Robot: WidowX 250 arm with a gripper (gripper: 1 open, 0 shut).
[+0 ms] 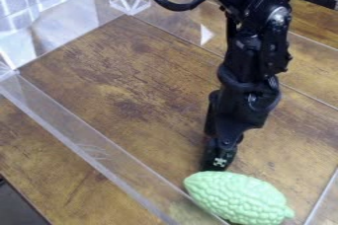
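The black gripper (219,157) points down at the wooden floor of a clear-walled enclosure, right of centre in the camera view, its tip just behind a pale green, bumpy vegetable-like object (240,197). That object lies on its side at the bottom right, close to the front clear wall. Whether the fingers are open or shut, and whether they touch the green object, I cannot tell from this angle.
Clear plastic walls (82,142) bound the wooden surface (119,81). A white gridded fabric or basket (46,2) is at the top left. The middle and left of the enclosed floor are clear.
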